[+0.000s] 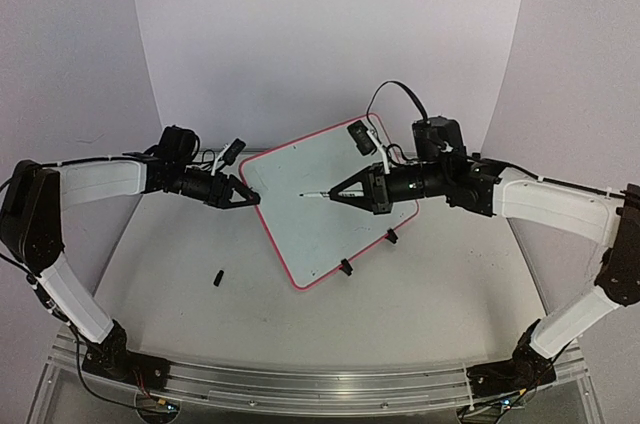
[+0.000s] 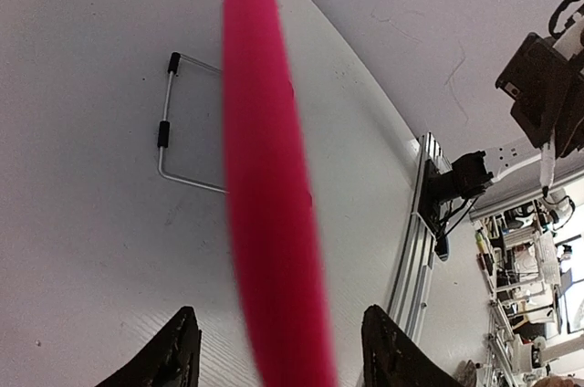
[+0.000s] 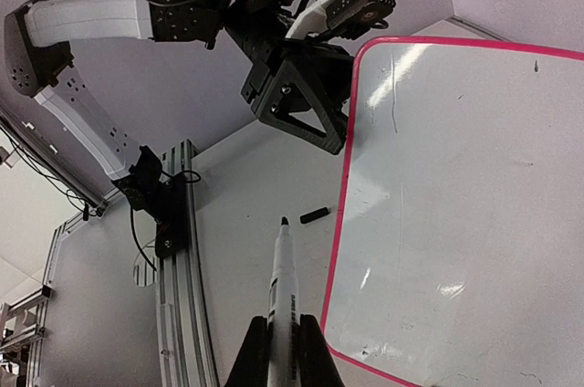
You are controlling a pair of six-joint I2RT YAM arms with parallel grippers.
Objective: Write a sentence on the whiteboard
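Note:
The whiteboard (image 1: 325, 206), white with a pink rim, stands tilted in the middle of the top view; no writing is discernible on it. Its left rim (image 2: 274, 186) runs between the separated fingers of my left gripper, with gaps visible on both sides. In the top view the left gripper (image 1: 248, 194) is at this left edge. My right gripper is shut on a white marker (image 3: 284, 282), its black tip bare and pointing left. From above, the marker (image 1: 315, 194) appears in front of the board; whether it touches the surface cannot be told.
A small black cap (image 1: 218, 278) lies on the table left of the board. Two black feet (image 1: 346, 267) show at the lower edge. A bent wire frame (image 2: 167, 99) appears beside the rim in the left wrist view. The front table area is clear.

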